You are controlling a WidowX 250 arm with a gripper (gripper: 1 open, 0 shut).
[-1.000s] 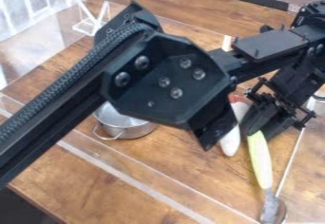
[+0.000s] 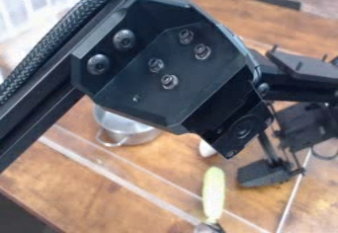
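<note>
The black arm fills the upper left and middle of the camera view, its bolted elbow plate in front. Its wrist and gripper (image 2: 280, 163) reach to the right side, partly hidden behind the arm and cut by the frame; the fingers are hard to make out. A pale yellow-green handle (image 2: 214, 190) lies on the wooden table below the arm, with a metal utensil (image 2: 209, 227) at its lower end. A white object (image 2: 207, 150) peeks out from under the elbow. A steel pot (image 2: 122, 128) is mostly hidden behind the arm.
Wooden table (image 2: 73, 183) with pale tape lines and a thin rod or line at the right. A white railing stands at the upper left, a dark strip along the back edge. Bare table lies at the lower left and back.
The arm's elbow has risen, and the wrist has moved down and right, away from the yellow-green handle, which now lies further left and nearer the front.
</note>
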